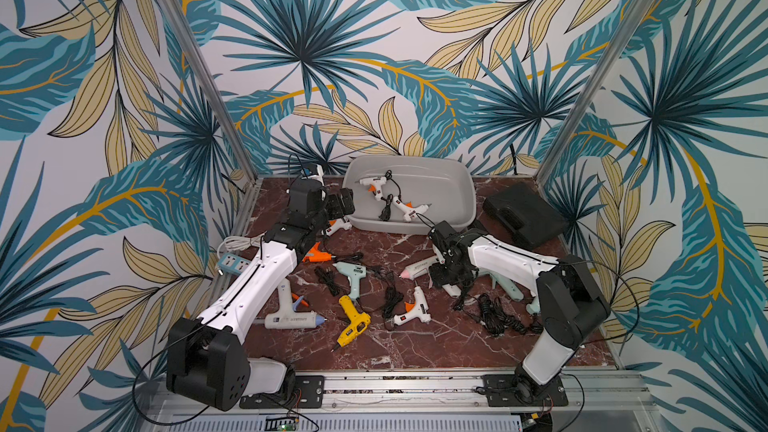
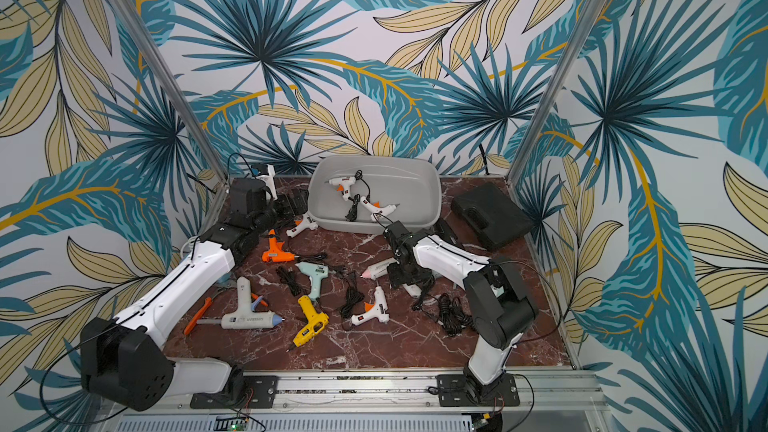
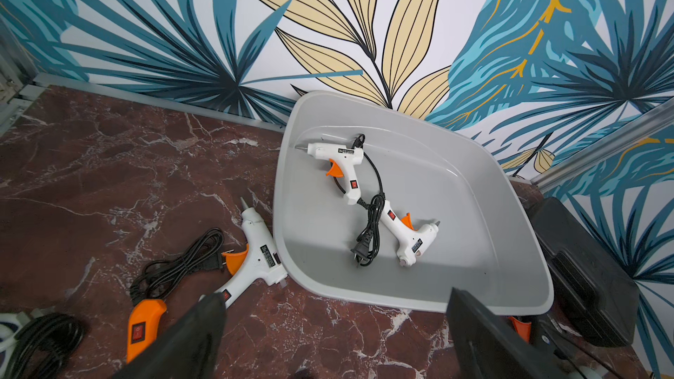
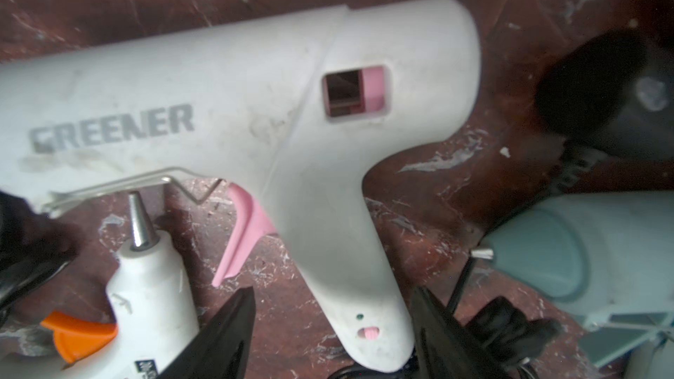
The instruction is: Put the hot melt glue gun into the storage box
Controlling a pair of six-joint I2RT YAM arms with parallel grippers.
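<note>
The grey storage box [image 1: 448,192] at the back holds two small white glue guns [image 3: 414,238]. My left gripper hovers open at the box's front-left, above a small white glue gun [image 3: 256,263] lying outside it. My right gripper is low over a white GREENER glue gun [image 4: 323,224] with a pink trigger, fingertips around its handle's lower end, not visibly closed on it. Orange [image 1: 317,254], mint [image 1: 350,276], yellow [image 1: 352,321], large grey [image 1: 292,320] and white-orange [image 1: 412,308] glue guns lie across the table.
A black case [image 1: 524,216] sits right of the box. Coiled black cables [image 1: 492,316] lie at the front right, and a power strip [image 1: 233,262] with white cable is at the left. The table is crowded, with some bare surface along the front.
</note>
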